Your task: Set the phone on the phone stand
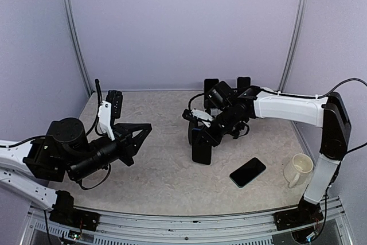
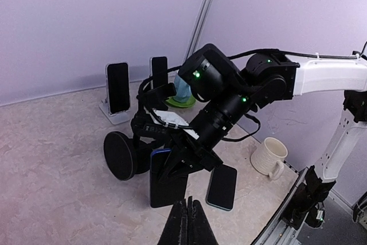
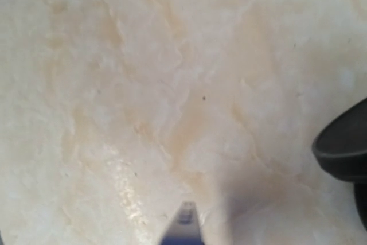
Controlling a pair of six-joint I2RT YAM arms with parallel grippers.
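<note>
A dark phone (image 1: 202,152) (image 2: 163,190) is upright in my right gripper (image 1: 203,133), which is shut on it, just above the middle of the table. Behind it is a round black stand (image 2: 117,156), tilted with its disc on edge in the left wrist view; the arm partly hides it. My left gripper (image 1: 137,136) is over the table's left side, shut, with nothing seen between its fingers.
A second phone (image 1: 247,171) lies flat at front right, beside a white mug (image 1: 297,170). Two upright phones (image 2: 118,88) (image 2: 159,70) stand at the back. The table's left (image 1: 155,182) is clear.
</note>
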